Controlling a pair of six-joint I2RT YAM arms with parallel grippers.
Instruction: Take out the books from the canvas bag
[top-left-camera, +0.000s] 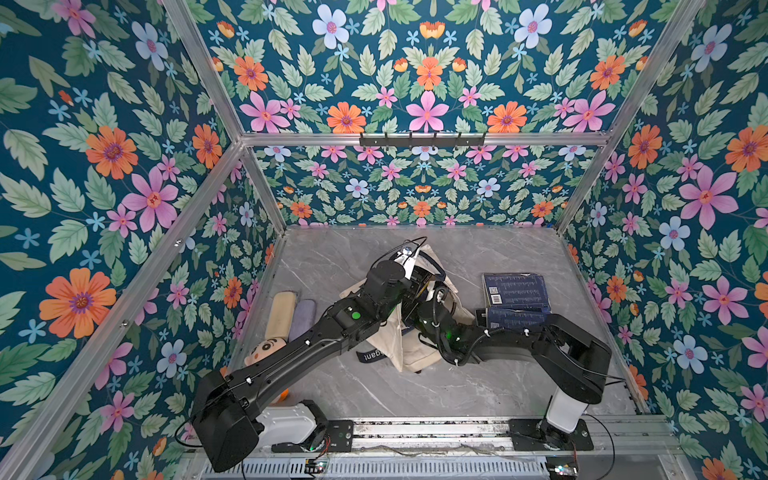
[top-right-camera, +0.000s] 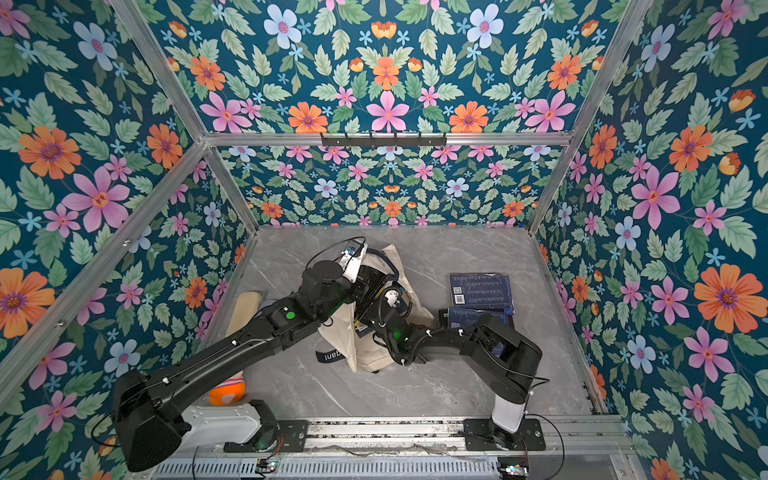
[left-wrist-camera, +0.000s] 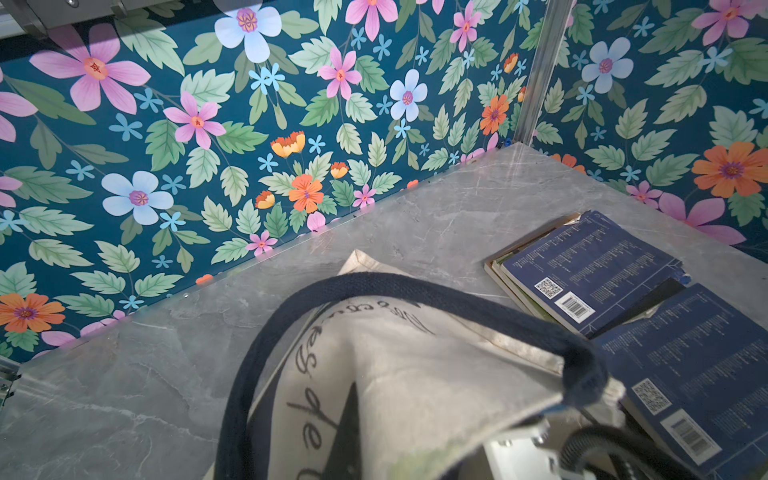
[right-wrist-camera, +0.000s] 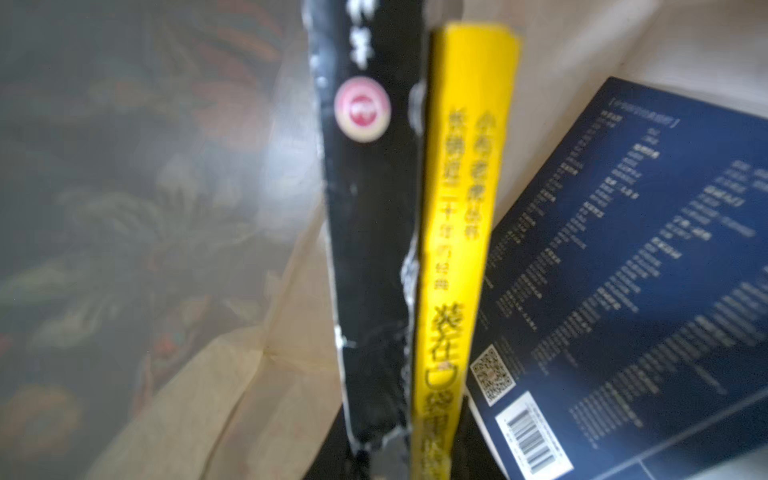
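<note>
The cream canvas bag (top-left-camera: 412, 352) with a navy strap (left-wrist-camera: 264, 336) lies mid-table under both grippers. My left gripper (top-right-camera: 356, 280) is over the bag's back part; its fingers are hidden in the left wrist view, and their state is unclear. My right gripper (top-right-camera: 380, 316) is down at the bag's opening. In the right wrist view, a black book (right-wrist-camera: 368, 240) and a yellow-spined book (right-wrist-camera: 464, 192) stand right before it, side by side; its fingers show at the bottom, one on either side of them. A blue book (right-wrist-camera: 608, 304) lies beyond them.
Blue books (top-left-camera: 516, 288) lie stacked to the right of the bag. A cream roll (top-left-camera: 280, 316), a lavender roll and a plush toy (top-left-camera: 264, 350) lie at the left. The back of the table is clear.
</note>
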